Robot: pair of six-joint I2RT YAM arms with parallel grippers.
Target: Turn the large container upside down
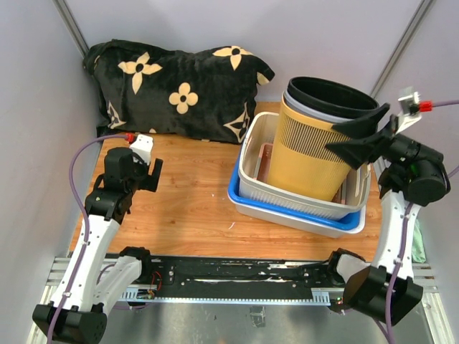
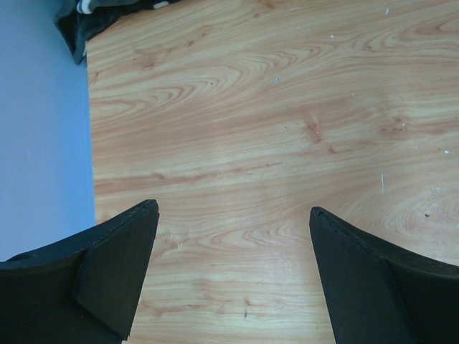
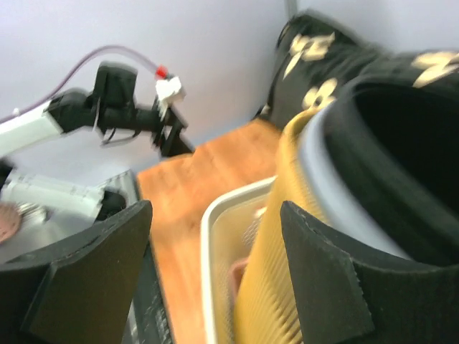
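A tall yellow bin leans in a wide cream basket, its mouth facing up and tipped toward the back right. Nested inside it are a grey bin and a black bin. The basket sits in a blue-rimmed white tub. My right gripper is at the bins' right side near the rim, fingers apart. In the right wrist view one finger overlaps the yellow wall; whether it touches is unclear. My left gripper stands open and empty over bare wood at the left.
A black floral cushion lies against the back wall. The wooden table is clear between the left arm and the tub. Walls close in both sides; a dark rail runs along the front.
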